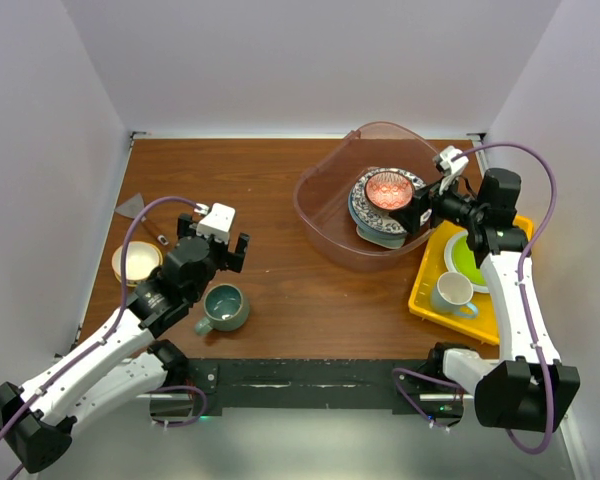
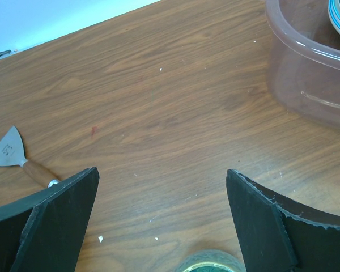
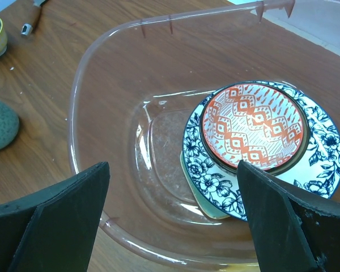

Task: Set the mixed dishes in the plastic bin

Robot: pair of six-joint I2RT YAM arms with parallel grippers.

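Note:
A translucent pinkish plastic bin [image 1: 325, 215] holds stacked dishes: a blue-floral plate [image 3: 323, 170] with an orange-patterned bowl [image 3: 252, 122] on it, above a pale green piece [image 3: 201, 201]. My right gripper is open above the bin, beside the dishes, nothing between its fingers. My left gripper is open over the table at left, near a green mug [image 1: 226, 308]; cream bowls [image 1: 135, 260] sit at the far left, partly under the arm.
A yellow tray [image 1: 425, 295] on the right holds a green plate [image 1: 465, 260] and a light mug [image 1: 451, 292]. A scraper [image 2: 8, 150] lies at left. The table's middle is clear.

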